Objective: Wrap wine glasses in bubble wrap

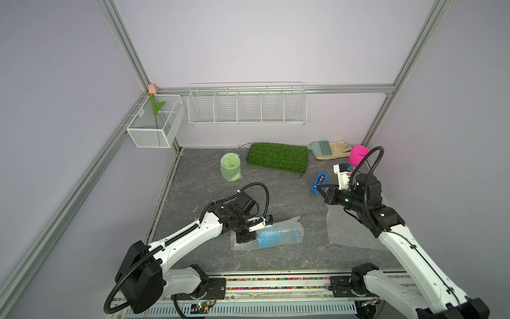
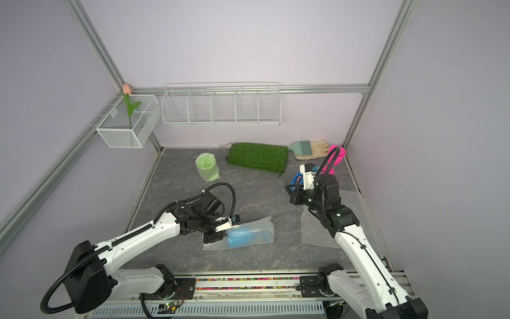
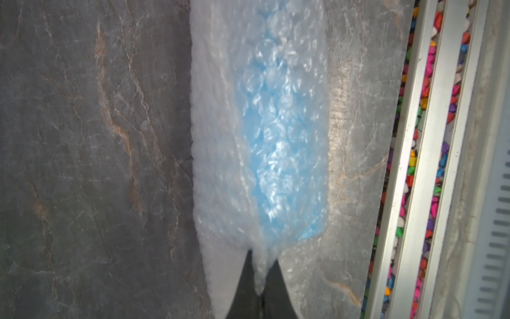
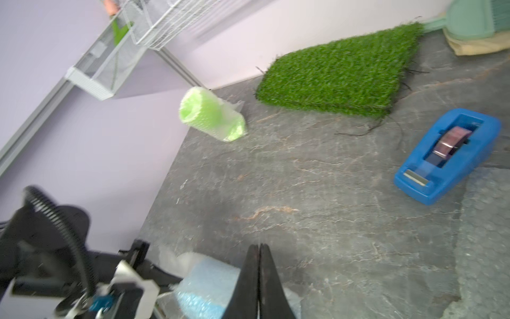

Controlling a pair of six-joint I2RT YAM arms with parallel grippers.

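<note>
A blue glass rolled in bubble wrap (image 1: 279, 236) lies at the table's front middle. My left gripper is at its left end, fingertips under or in a flap of the wrap; it looks shut, probably on that thin film, though the flap partly hides the tips. My right gripper is shut with nothing showing between its fingers, raised above the table near the blue tape dispenser (image 4: 446, 156). A green bubble-wrapped roll (image 1: 230, 169) stands at the back left.
A flat bubble wrap sheet (image 1: 350, 234) lies at the right. Artificial turf (image 1: 277, 157), a glove with dustpan (image 1: 334, 150) and a pink object (image 1: 358, 152) line the back. Wire baskets (image 1: 247, 106) hang on the walls. The middle is clear.
</note>
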